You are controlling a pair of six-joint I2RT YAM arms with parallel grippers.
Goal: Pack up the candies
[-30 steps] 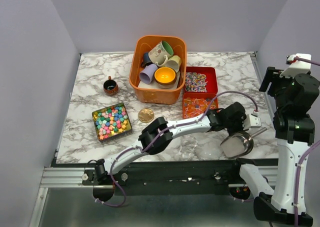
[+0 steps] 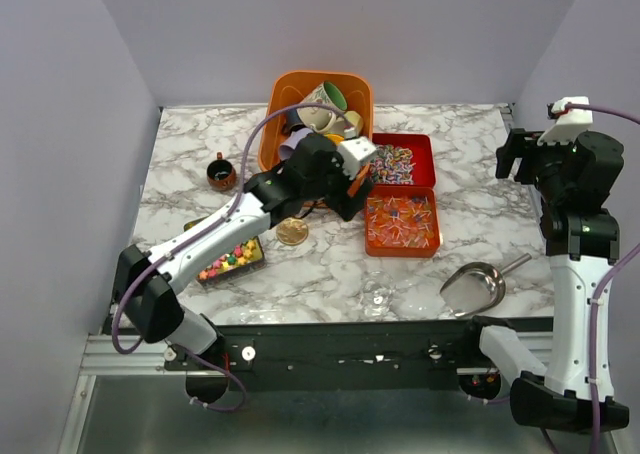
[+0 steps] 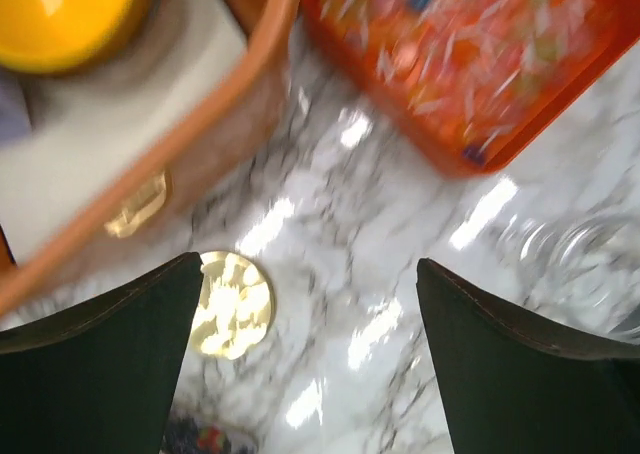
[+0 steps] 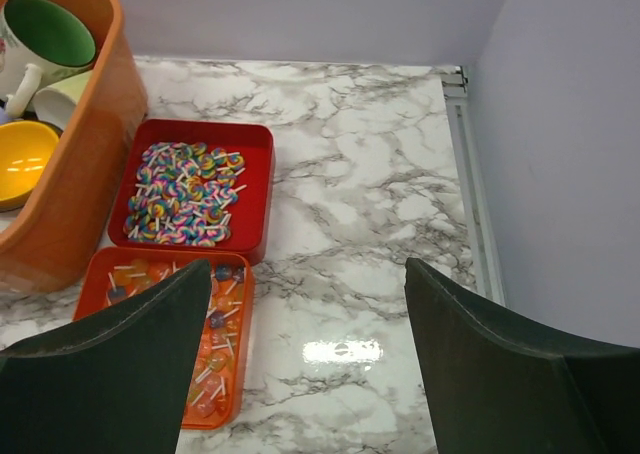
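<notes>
Orange-red lollipops fill the near red tray (image 2: 370, 236), and swirled lollipops lie in the red tray behind it (image 2: 425, 164). A box of colourful round candies (image 2: 229, 265) sits at the left, partly covered by the left arm. Two clear jars or bags (image 2: 377, 294) lie near the front edge. A steel scoop (image 2: 474, 287) rests on the table at front right, free of both grippers. My left gripper is open above the marble by the orange bin, nothing between its fingers. High at the right side, my right gripper stands part open and empty.
An orange bin (image 2: 268, 139) of mugs and bowls stands at the back middle. A dark mug (image 2: 221, 173) is at the left, and a gold round lid (image 2: 292, 231) lies mid-table. Free marble stretches right of the trays.
My left arm has swung from the scoop at the right to the middle near the orange bin, leaving the scoop on the table. The right gripper has shifted slightly left.
</notes>
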